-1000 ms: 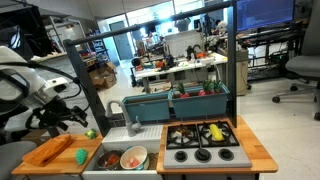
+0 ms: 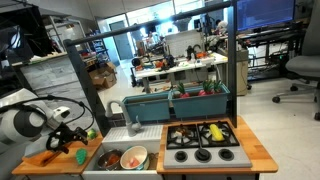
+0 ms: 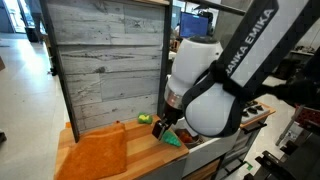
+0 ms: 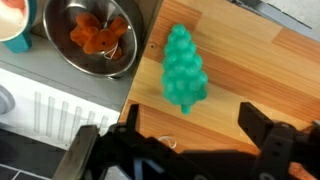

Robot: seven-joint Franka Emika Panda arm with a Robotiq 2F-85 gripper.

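Observation:
In the wrist view a green, lobed object (image 4: 184, 70) lies on the wooden counter (image 4: 235, 60). My gripper stands open over that counter, its two dark fingers wide apart at the lower part of the view. The green object lies beyond the fingertips with its near end toward the gap; nothing is between them. In exterior view 2 the same green object (image 3: 172, 138) shows right by the gripper (image 3: 164, 128). From exterior view 1 the gripper (image 2: 75, 140) appears low over the left counter, partly hiding things there.
Beside the green object a metal pot (image 4: 97, 38) holds an orange-brown stuffed toy. An orange towel (image 3: 92, 157) covers the counter's other side. A smaller green item (image 3: 145, 118) lies near the back wall. The stove (image 2: 203, 145), with a yellow item on it, stands to the right.
Over the last second the arm has come down toward the left counter, and the gripper now hangs lower, close to the green object. The other things look unmoved.

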